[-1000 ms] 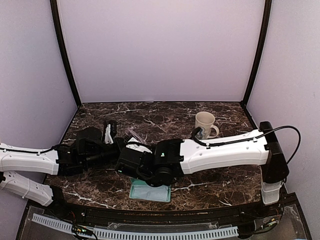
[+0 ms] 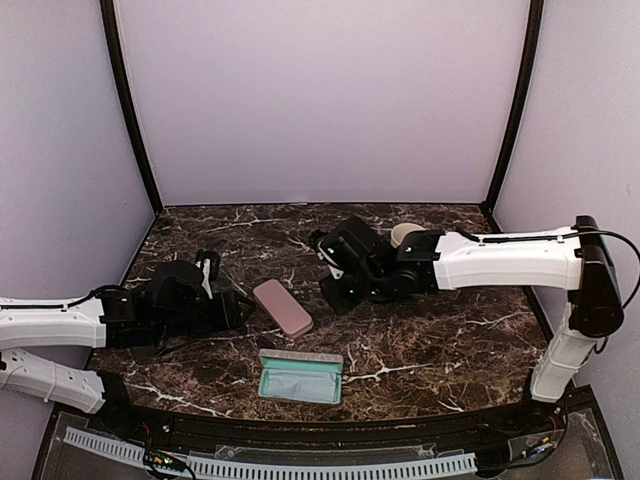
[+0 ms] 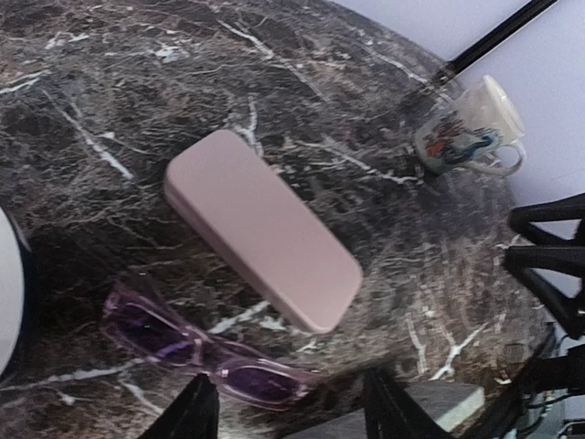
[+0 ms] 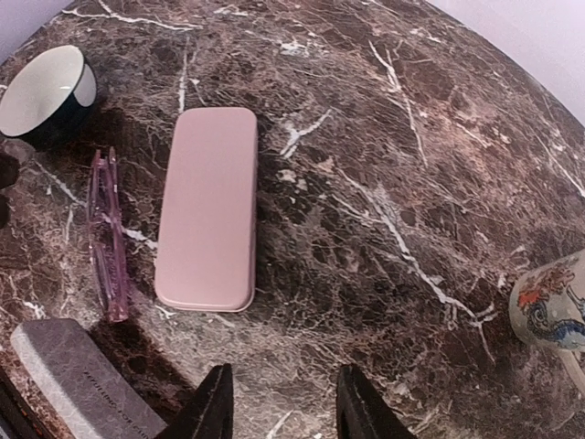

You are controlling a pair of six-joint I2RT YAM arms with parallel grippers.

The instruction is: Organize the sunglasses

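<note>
Purple sunglasses (image 3: pixel 256 375) (image 4: pixel 107 233) lie on the dark marble table, beside a pink rectangular case (image 2: pixel 283 306) (image 3: pixel 260 229) (image 4: pixel 206 206). An open case with teal lining (image 2: pixel 300 382) sits at the table's front, its grey edge also in both wrist views. My left gripper (image 2: pixel 230 305) hovers left of the pink case, fingers apart with nothing visible between them. My right gripper (image 2: pixel 335 290) is over the table right of the pink case, also open and empty.
A patterned mug (image 3: pixel 462 128) (image 4: pixel 548 302) stands at the back right, mostly behind the right arm in the top view. A round white object (image 4: pixel 41 91) is left of the sunglasses. Walls border the table at the back and sides.
My right arm has moved back and to the right, away from the left gripper, uncovering the pink case. My left gripper has shifted slightly down.
</note>
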